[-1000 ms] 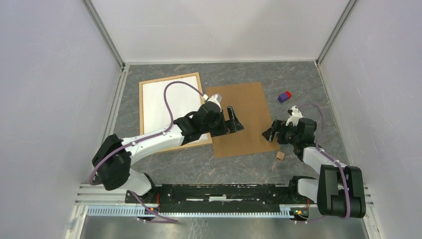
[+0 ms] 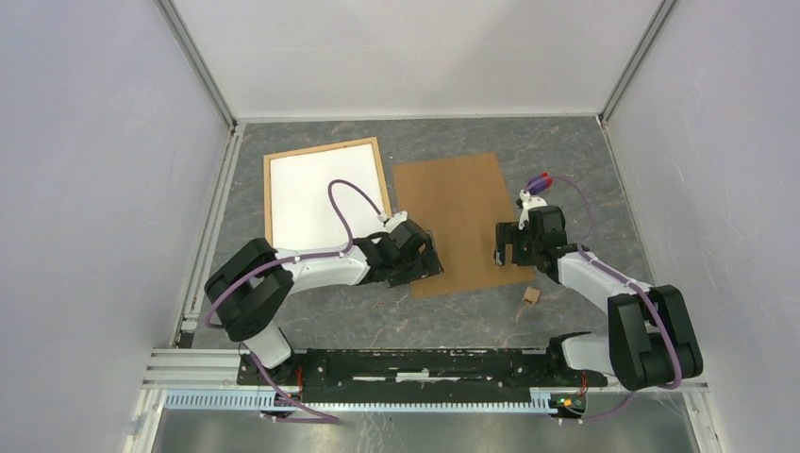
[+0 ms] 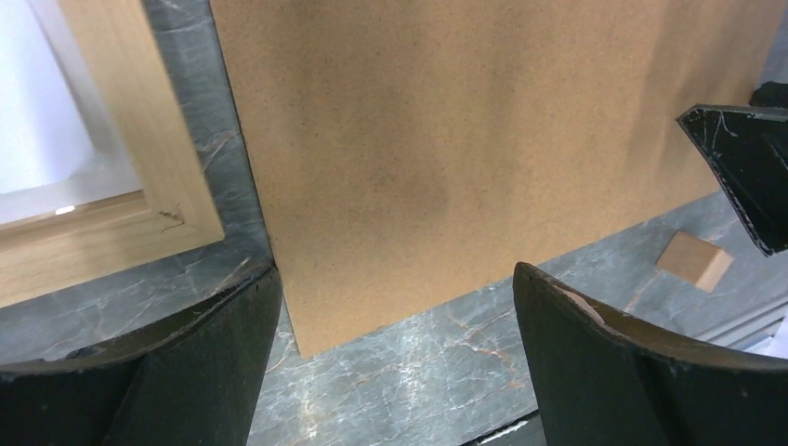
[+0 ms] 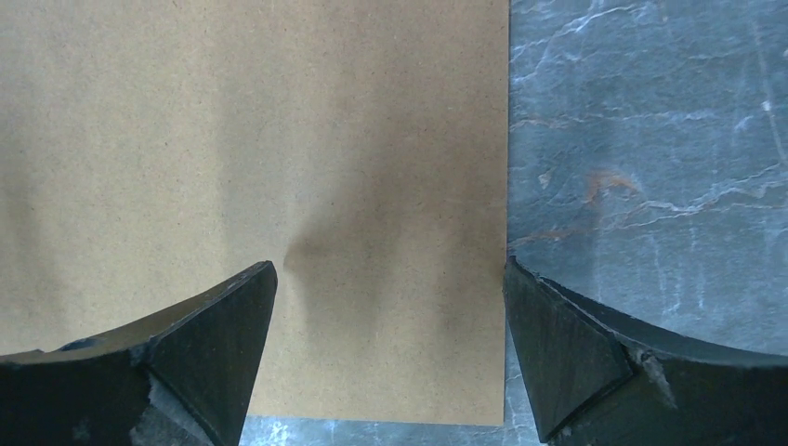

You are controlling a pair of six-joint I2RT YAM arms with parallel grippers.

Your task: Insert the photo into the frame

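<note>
The wooden picture frame (image 2: 375, 160) lies at the left with a plain white surface (image 2: 311, 189) inside; whether this is the photo I cannot tell. Beside it, flat on the table, lies a brown board (image 2: 458, 198). Low over the board's front left part, my left gripper is open, its left fingertip (image 3: 265, 288) close to the board's left edge. My right gripper also stands open, low over the front right part, with one fingertip (image 4: 520, 279) at the right edge. Neither has anything gripped.
A small wooden block (image 2: 531, 295) lies just off the board's front right corner. Behind the right gripper is a purple and red block (image 2: 540, 182), partly covered by its cable. Grey table (image 2: 425, 137) is free behind the board.
Both grippers have come down to the board, the left drawing back toward the front, the right shifting left. Since about a second ago, the board's front end has slid slightly right.
</note>
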